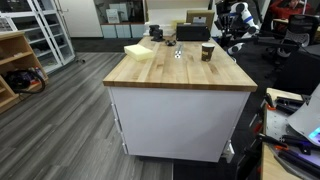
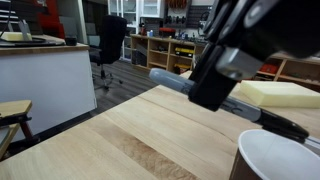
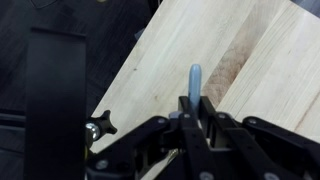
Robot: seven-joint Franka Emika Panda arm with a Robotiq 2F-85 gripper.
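Observation:
In exterior view 2 my gripper [image 2: 212, 88] is shut on a slim grey marker-like rod [image 2: 172, 80]. Its grey end points left, and a dark end [image 2: 283, 125] shows on the right, above a white-rimmed cup [image 2: 285, 155]. The wrist view has the blue-grey tip of the rod [image 3: 195, 82] standing out between the fingers of my gripper, over bare wood. Exterior view 1 includes a brown cup [image 1: 207, 51] on the wooden tabletop [image 1: 165, 74]; at this size, the gripper and rod are hard to make out there.
A pale yellow block [image 2: 280, 94] lies behind the cup in exterior view 2. A black box [image 1: 194, 32] and a dark item [image 1: 156, 34] stand farther back on the table in exterior view 1. Much of the near tabletop is clear.

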